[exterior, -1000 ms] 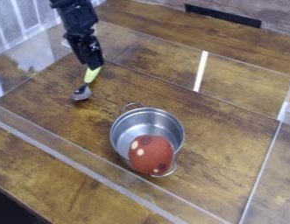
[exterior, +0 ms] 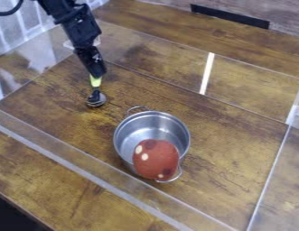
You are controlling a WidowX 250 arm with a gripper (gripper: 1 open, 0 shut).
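Note:
My black gripper point(exterior: 94, 70) reaches down from the top left over a ladle or spoon with a pale yellow-green handle point(exterior: 96, 83) and a dark metal head point(exterior: 98, 97). The fingertips are at or just above the handle's upper end; whether they touch it or how far they are open is too small to tell. A steel pot point(exterior: 137, 128) with wire handles stands at the lower centre, a round red spotted object point(exterior: 156, 160) in its front part.
The wooden table point(exterior: 230, 117) is clear to the right and at the lower left. Transparent edges run along the left and bottom, and a white strip point(exterior: 207, 72) lies at the upper right.
The gripper has shifted about over the utensil, which now lies a little further right and more upright in the view than a second ago. The pot has not moved.

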